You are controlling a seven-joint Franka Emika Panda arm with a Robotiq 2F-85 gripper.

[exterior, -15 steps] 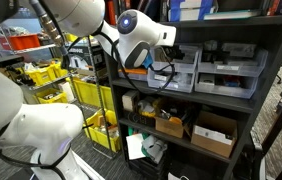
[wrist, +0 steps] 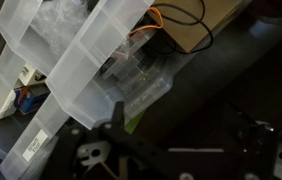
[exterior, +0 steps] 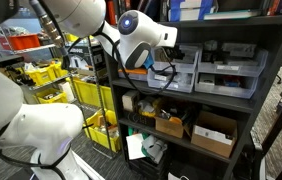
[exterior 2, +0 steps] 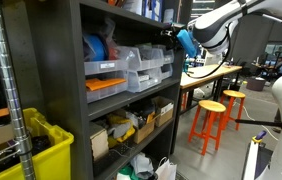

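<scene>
My gripper stands open in the wrist view, its dark fingers set wide apart with nothing visible between them. Clear plastic bins (wrist: 86,55) fill the upper left of that view, one with a bag inside and another with small blue and red items. In exterior view 1 the arm reaches in from the left, its end in front of the shelf's upper row of clear bins (exterior: 231,85); the fingers are too small there to make out. From the side, the arm's wrist (exterior 2: 188,42) is level with the bins, near the far end of the shelf.
Cardboard boxes (exterior: 213,133) stand on the shelf below the bins. A black crate (exterior: 141,147) and a white bag are lower down. Yellow bins (exterior: 103,132) are at the left. Orange stools (exterior 2: 209,118) stand on the floor beyond the shelf.
The arm's wrist has stayed in the same place in exterior view 1. The bins and boxes stay where they were.
</scene>
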